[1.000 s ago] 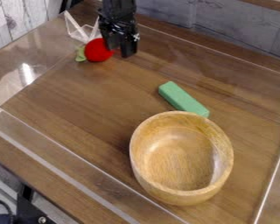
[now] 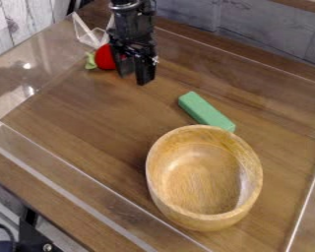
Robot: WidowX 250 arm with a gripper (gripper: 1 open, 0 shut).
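The black arm's gripper (image 2: 135, 69) reaches down over the table at the upper middle, beside a red object (image 2: 105, 56) with a green leafy part, partly hidden behind it. The gripper's two fingers are apart, with a gap between them. A green rectangular block (image 2: 207, 111) lies right of centre. A large wooden bowl (image 2: 204, 203) stands at the front right.
A white wiry object (image 2: 94, 31) is behind the red object at the top left. The middle and left of the wooden table (image 2: 94, 138) are clear, as is the upper right.
The gripper has come down and slightly forward beside the red object. The block and bowl have not moved.
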